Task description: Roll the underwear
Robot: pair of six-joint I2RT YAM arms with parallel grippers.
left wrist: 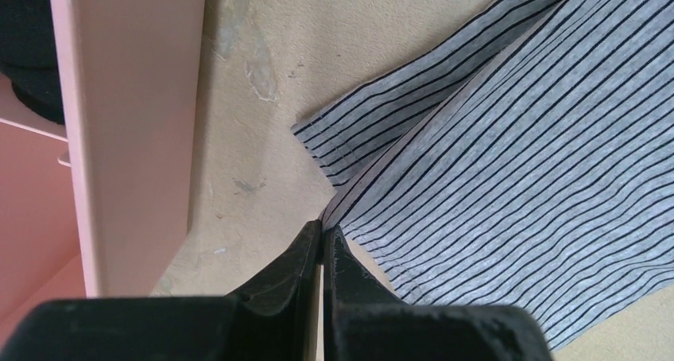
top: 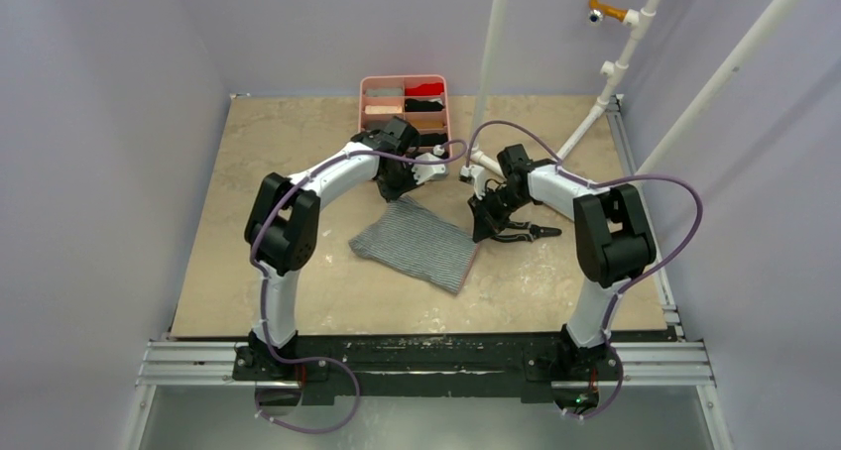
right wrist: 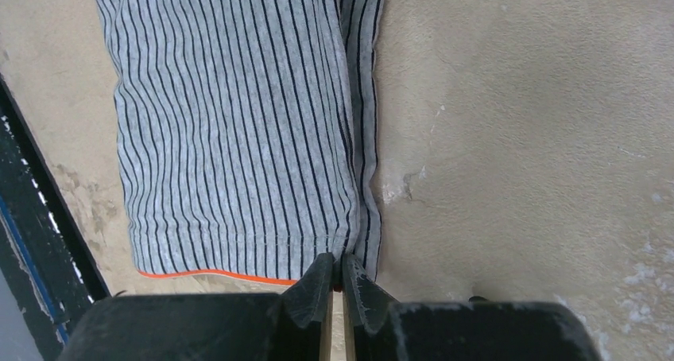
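The grey, black-striped underwear (top: 417,247) lies flat on the table, with an orange band along its lower edge in the right wrist view. My left gripper is shut on the folded upper edge of the cloth at its left corner. At the other end of that edge, my right gripper is shut on the fabric's corner, near the orange band. A second layer of the striped cloth (left wrist: 381,106) shows beyond the folded edge.
A pink compartment box (top: 362,88) with folded cloths stands at the back, close beside my left gripper. A black hand tool lies right of the underwear, near white pipes. The table's front and left are clear.
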